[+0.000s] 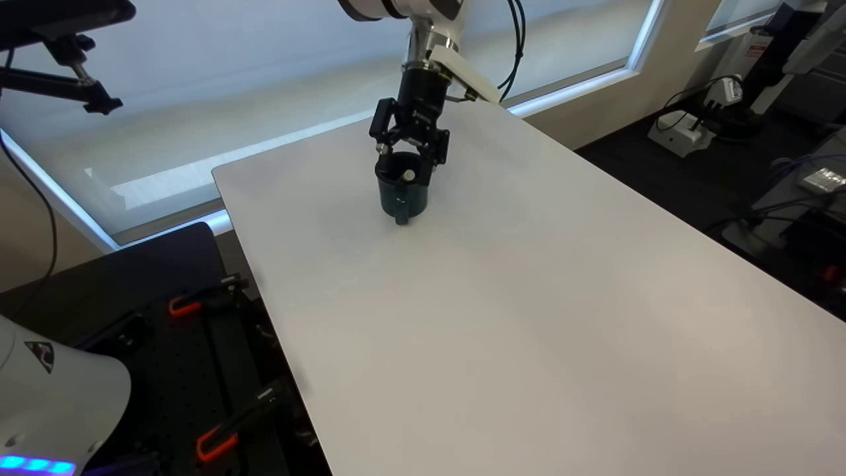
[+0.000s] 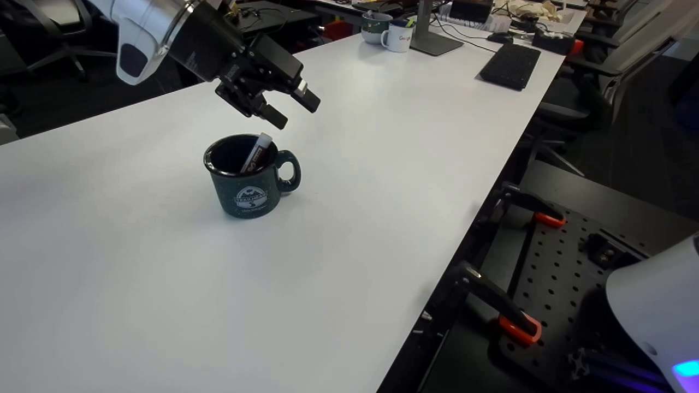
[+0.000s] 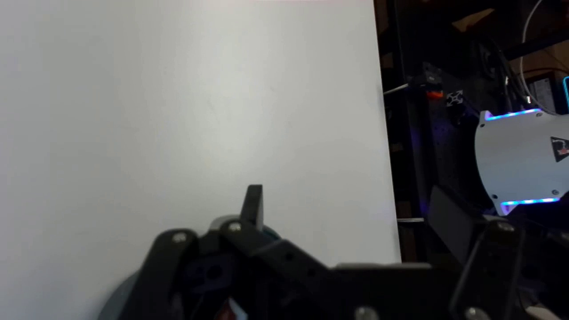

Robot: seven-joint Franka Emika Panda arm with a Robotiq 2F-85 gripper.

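A dark green speckled mug (image 2: pixel 246 196) stands upright on the white table, its handle toward the right in exterior view 2. A marker (image 2: pixel 257 154) with a pale end leans inside it, poking above the rim. My gripper (image 2: pixel 291 108) is open, its fingers (image 2: pixel 275 117) wide apart and nothing between them. In exterior view 2 it appears above and behind the mug, clear of the rim. Exterior view 1 has the gripper overlapping the far side of the mug (image 1: pixel 402 199). The wrist view shows both fingers (image 3: pixel 253 205) spread, with the mug (image 3: pixel 113 299) mostly hidden below them.
Around the mug the white table (image 2: pixel 367 216) is bare. A white mug (image 2: pixel 397 36), a keyboard (image 2: pixel 511 65) and a monitor stand (image 2: pixel 436 43) occupy its far end. Clamps with orange pads (image 2: pixel 521 328) and a black mounting plate lie beyond the table edge.
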